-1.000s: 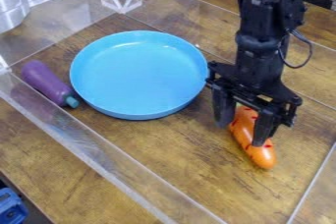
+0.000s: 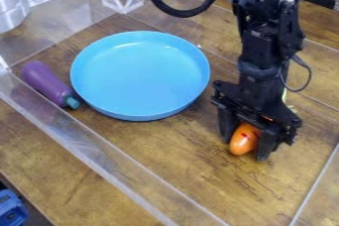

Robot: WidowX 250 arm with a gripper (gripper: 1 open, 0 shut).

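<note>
The black gripper (image 2: 247, 129) is low on the wooden table at the right of the camera view, its fingers around an orange carrot (image 2: 241, 142). The carrot's rounded end shows below and between the fingers; the rest is hidden by the gripper. Whether the fingers are closed firmly on it is hard to tell.
A blue plate (image 2: 139, 66) lies left of the gripper. A purple eggplant (image 2: 48, 83) lies at the far left. A clear wall runs along the left, with a blue object (image 2: 10, 210) at the bottom left corner. The table's front middle is bare.
The gripper has come down over the carrot and shifted slightly left. Less of the carrot shows, and its visible end sits higher in the view than before.
</note>
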